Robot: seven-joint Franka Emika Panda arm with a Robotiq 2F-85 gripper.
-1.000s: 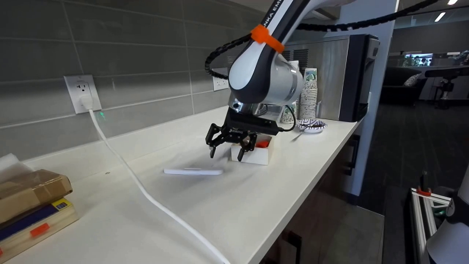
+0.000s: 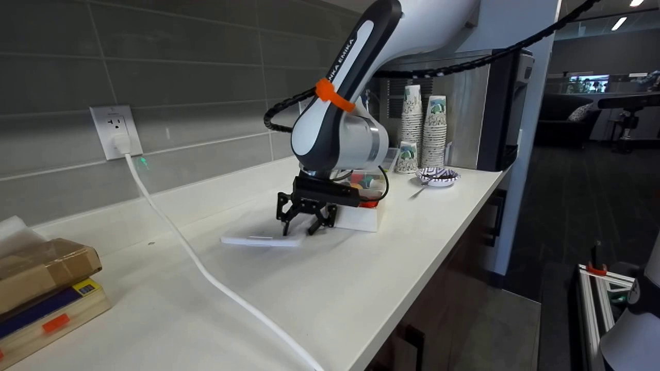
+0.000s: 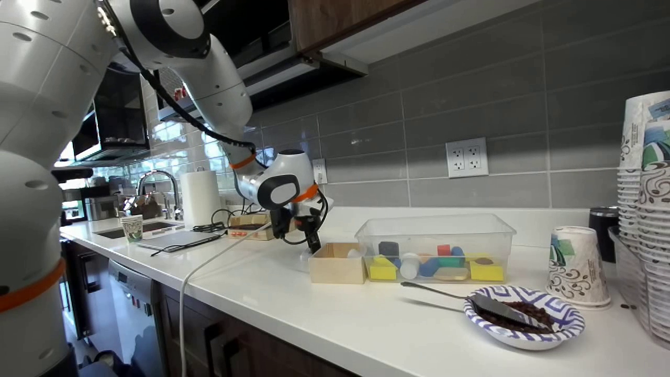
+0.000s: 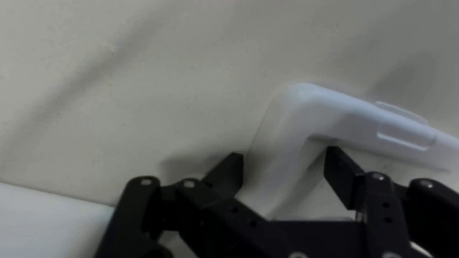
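Observation:
A clear plastic lid (image 2: 260,241) with a pale raised rim lies on the white counter in exterior view 1. In the wrist view, one rounded corner of this lid (image 4: 297,111) shows, with a clip-like tab on its far side. My gripper (image 2: 299,229) is low over the lid's right end, pointing down. Its fingers are part open. One finger (image 4: 230,174) stands outside the rim and the other inside it, so the rim runs through the gap (image 4: 282,172) between them. Whether either pad touches the rim cannot be told. Exterior view 2 shows the gripper partly hidden behind a wooden box.
The small wooden box (image 3: 337,269) and a clear bin (image 3: 433,250) of coloured blocks stand close by. Farther along are a patterned bowl (image 3: 524,317) with a spatula and stacked paper cups (image 3: 647,188). A white cable (image 2: 204,266) crosses the counter.
My gripper has come down and to the left in exterior view 1, reaching the lid. Its fingers look closer together. The lid sits slightly farther left than before.

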